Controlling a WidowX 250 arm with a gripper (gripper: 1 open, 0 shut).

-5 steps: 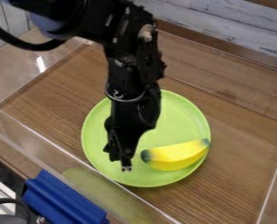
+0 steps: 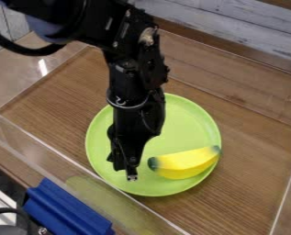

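Observation:
A black gripper (image 2: 126,163) reaches down from the top of the view over a light green plate (image 2: 173,188), its tips low above the plate's left half. It looks shut, with nothing visible between its fingers. A yellow banana (image 2: 184,161) with dark-tipped end lies on the right side of the plate, a little to the right of the fingertips and apart from them.
The plate rests on a wooden surface (image 2: 246,193) with pale plank walls behind. A clear rim runs diagonally along the lower left, and blue blocks (image 2: 64,209) sit beyond it. Bare wood lies left and right of the plate.
The gripper and upper arm have shifted very slightly left and toward the front. The banana and plate have not moved.

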